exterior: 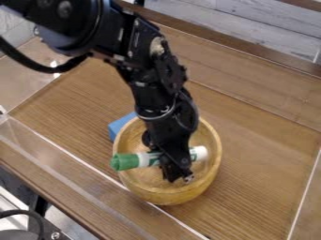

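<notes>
A round tan bowl (168,195) sits on the wooden table. Inside it lies a white cylinder with a green end (126,161), lying crosswise. My black gripper (171,164) reaches down into the bowl and is shut on this cylinder near its middle. The arm hides much of the bowl's back and part of the cylinder.
A blue object (119,125) lies just behind the bowl on the left, partly covered. The wooden table (251,187) is clear to the right and at the far left. A pale wall or ledge runs along the back.
</notes>
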